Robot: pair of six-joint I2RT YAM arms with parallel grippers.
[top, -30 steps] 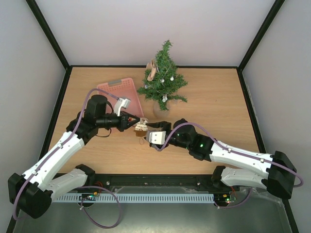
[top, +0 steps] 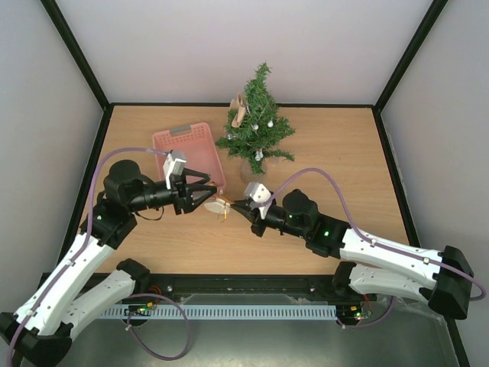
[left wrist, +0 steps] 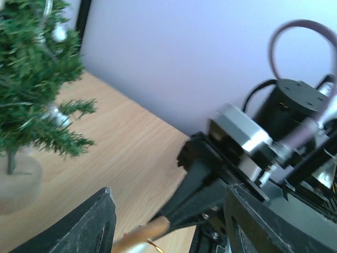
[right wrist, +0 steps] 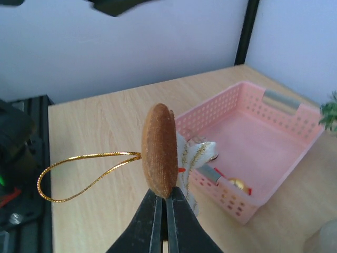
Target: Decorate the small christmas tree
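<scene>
In the right wrist view, my right gripper is shut on an ornament point(right wrist: 159, 150) with a brown edge, a white-and-gold side and a gold cord loop point(right wrist: 87, 156) trailing left. My left gripper point(top: 212, 188) stands open just left of that ornament, its fingers point(left wrist: 87, 224) apart and nothing gripped between them. The brown end of the ornament shows low in the left wrist view. Behind both arms is the small Christmas tree point(top: 256, 130), with a brown ornament point(top: 238, 112) high on its left and several silver ones lower down.
A pink basket point(right wrist: 287, 118) lies behind the left gripper, some small red and gold items at its near end. The tree's pale round base point(left wrist: 20, 184) stands right of the basket. Table space point(top: 336, 153) right of the tree is clear.
My left gripper has opened and swung slightly left and forward off the ornament. The right gripper has turned, and the ornament, earlier face-up between both grippers, now shows edge-on at the right one.
</scene>
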